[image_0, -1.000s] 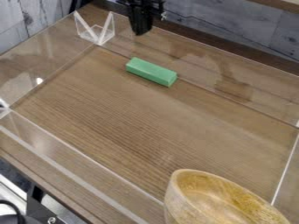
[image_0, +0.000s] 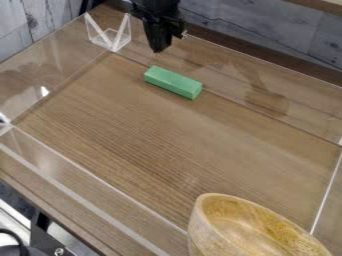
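A green rectangular block (image_0: 173, 83) lies on the wooden table. Above it, at the top centre of the camera view, is my dark gripper (image_0: 159, 44), raised clear of the block and small in view; whether its fingers are open or shut is unclear.
A large yellow bowl (image_0: 233, 230) sits at the bottom right. A clear or white wire-like holder (image_0: 110, 32) stands at the top left near the wall. The middle and left of the wooden tabletop (image_0: 134, 150) are otherwise bare.
My gripper has come slightly lower in the view, with more of the arm showing. The block and bowl are where they were.
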